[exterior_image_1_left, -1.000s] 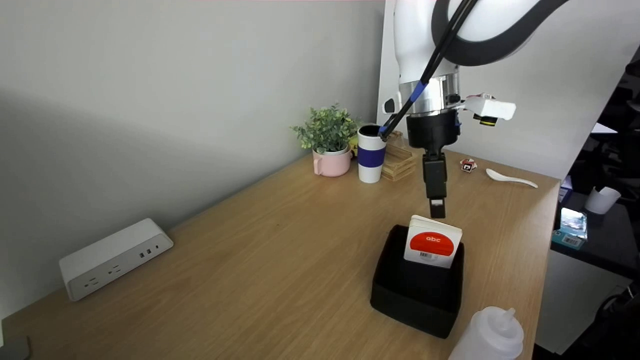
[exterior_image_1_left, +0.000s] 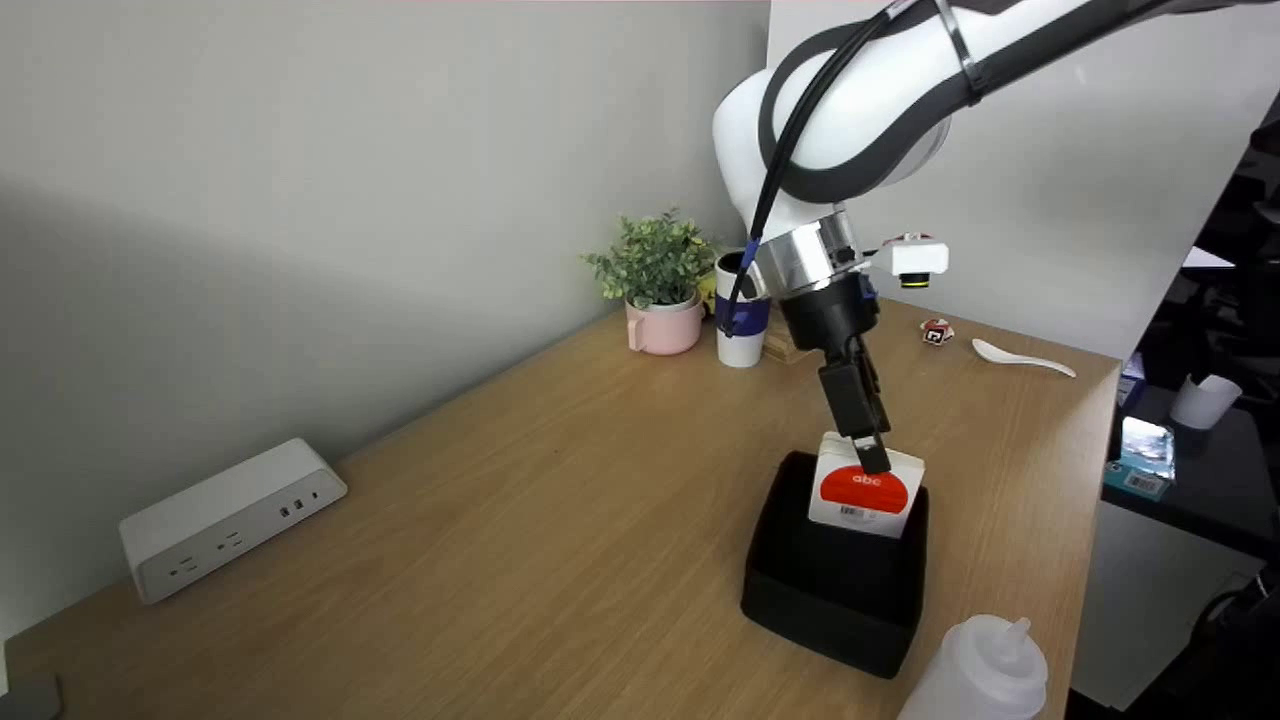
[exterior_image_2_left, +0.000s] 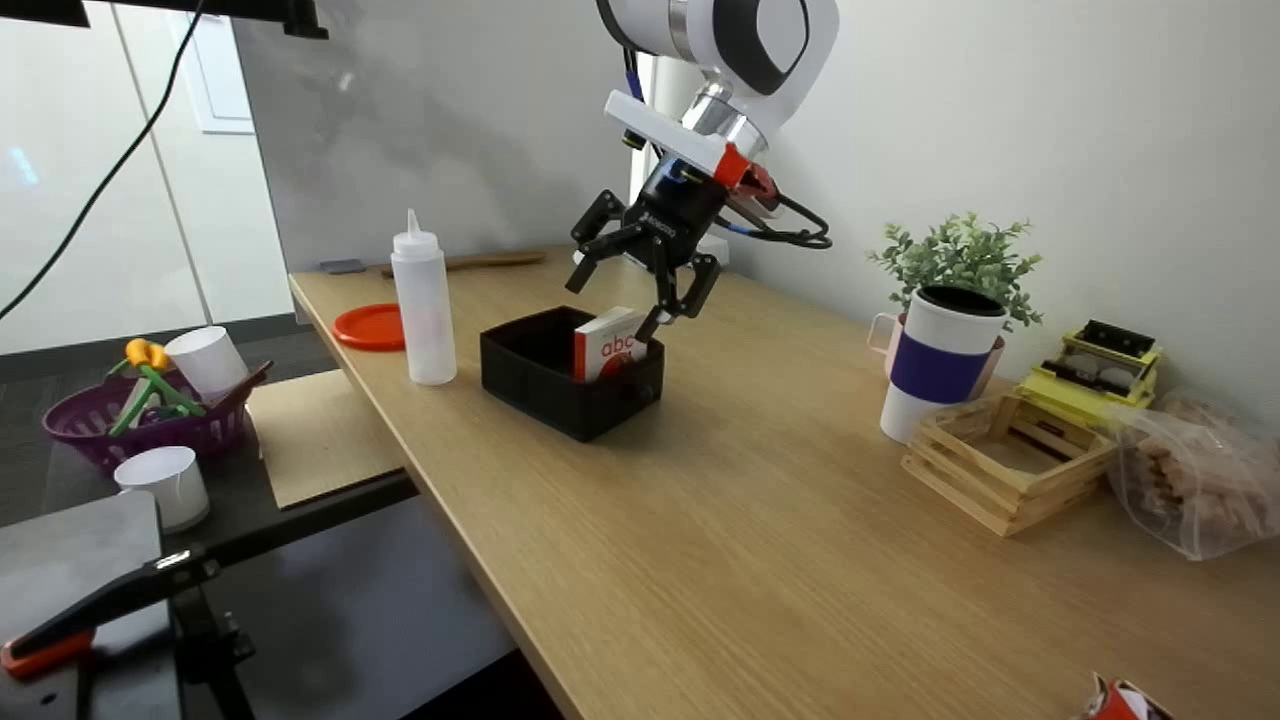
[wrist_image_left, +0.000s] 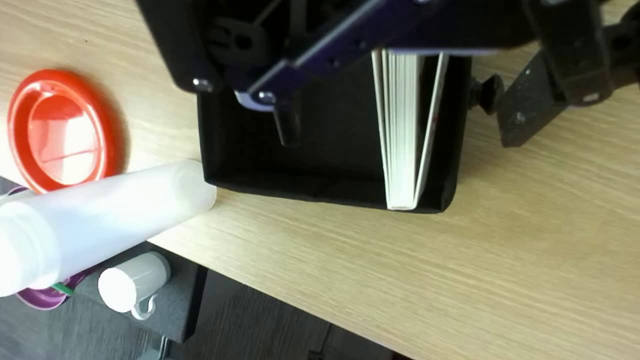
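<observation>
A small white board book (exterior_image_1_left: 866, 486) with a red "abc" half-circle stands on edge in a black open-topped box (exterior_image_2_left: 534, 390), at one end. In the wrist view the book's page edges (wrist_image_left: 400, 138) face up, and one cover stands slightly apart. My gripper (exterior_image_2_left: 636, 298) is tilted above that end of the box, fingers wide open. From above, one finger (wrist_image_left: 289, 123) hangs over the empty part of the box and the other finger (wrist_image_left: 528, 108) is past the outer wall, so the book appears between them. I see no grip on it.
A squeeze bottle (exterior_image_2_left: 423, 312) and a red plate (exterior_image_2_left: 369, 326) stand beside the box near the table edge. A purple-banded cup (exterior_image_2_left: 942, 372), a potted plant (exterior_image_1_left: 657, 264) and a wooden crate (exterior_image_2_left: 1008, 468) are along the wall. The table's middle is clear.
My gripper has come down towards the book and tilted; in exterior view 1 its finger now overlaps the book's top. The upper arm has shifted left. Book and box look unmoved.
</observation>
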